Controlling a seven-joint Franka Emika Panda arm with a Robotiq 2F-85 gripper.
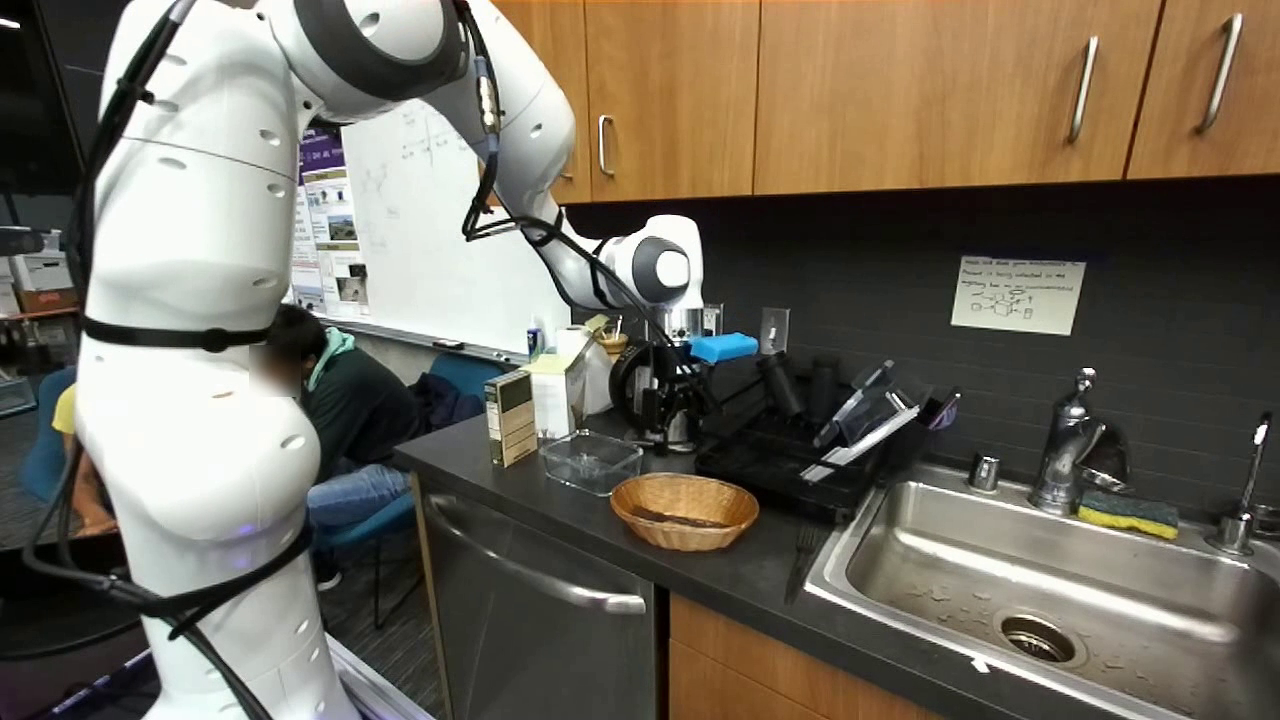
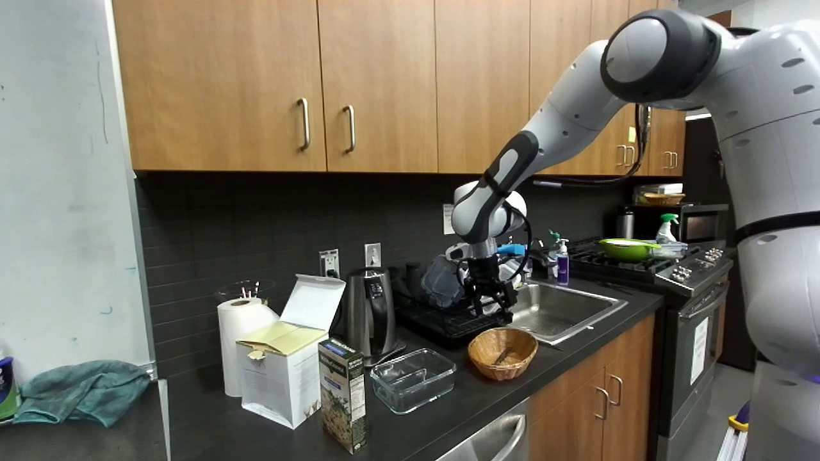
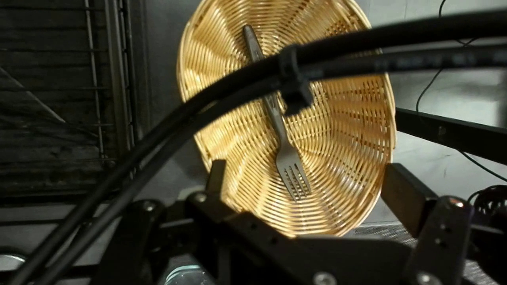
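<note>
In the wrist view, a round wicker basket fills the middle, and a metal fork lies inside it with tines toward my gripper. Black cables cross in front of part of the fork's handle. My fingers are wide apart, one finger appearing at each side of the basket, with no object gripped. From outside, the basket sits near the counter's front edge. The gripper hangs above and behind it, by the dish rack. A second fork lies on the counter beside the sink.
Left of the basket stand a glass container, a kettle and a carton. Behind it is a black dish rack with dishes. The steel sink lies to the right.
</note>
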